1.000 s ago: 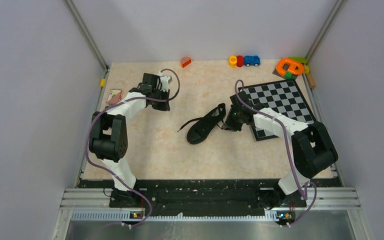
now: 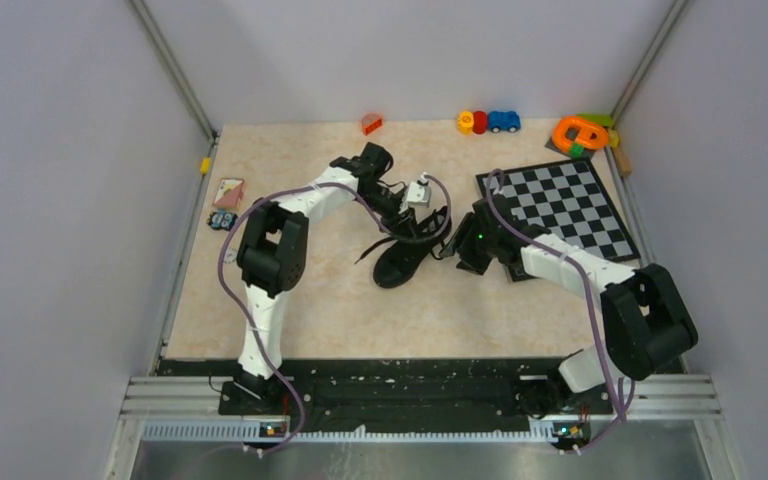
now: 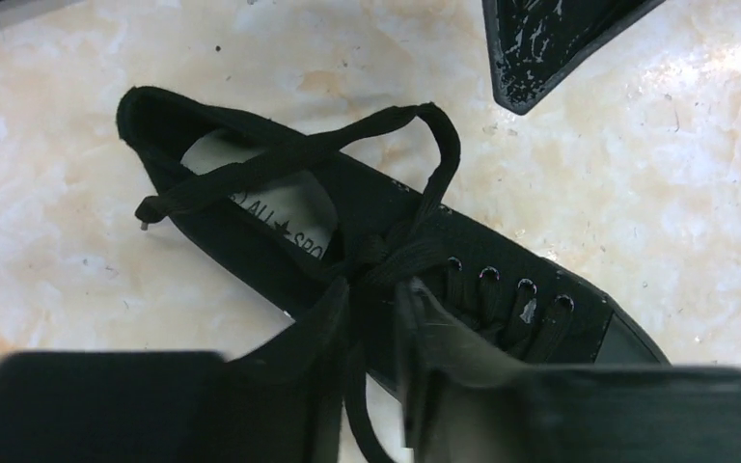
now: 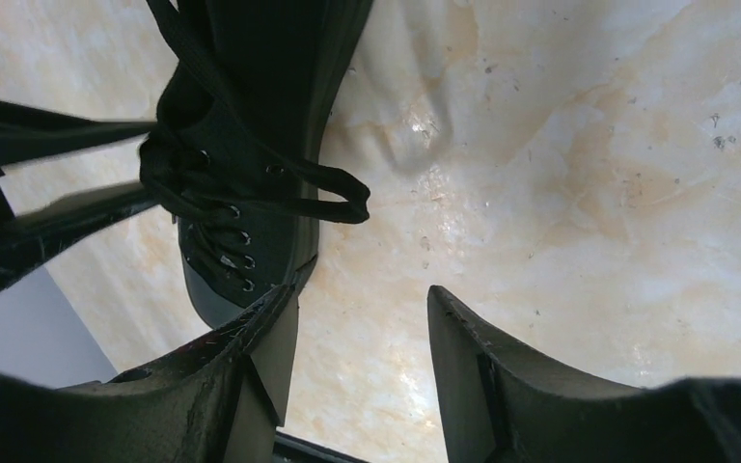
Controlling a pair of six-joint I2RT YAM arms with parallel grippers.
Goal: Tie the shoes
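A black canvas shoe [image 2: 397, 265] lies diagonally on the tan board, its laces crossed over the eyelets, with a long lace loop [image 3: 386, 121] lying across the opening and out to the side. My left gripper is over the laces at the middle of the shoe, its fingers close together with a small gap; whether they pinch a lace is unclear. My right gripper stands open beside the shoe, to its right in the top view, with bare board between its fingers. The lace loop [image 4: 347, 198] lies above it in the right wrist view.
A checkerboard [image 2: 570, 200] lies on the right, behind my right arm. Toy cars and blocks [image 2: 503, 121] line the back edge. Small items [image 2: 230, 192] sit at the left edge. The board's front middle is clear.
My left gripper has moved right from the left part of the board to over the shoe's laces. My right arm has shifted slightly toward the front. The shoe lies where it was.
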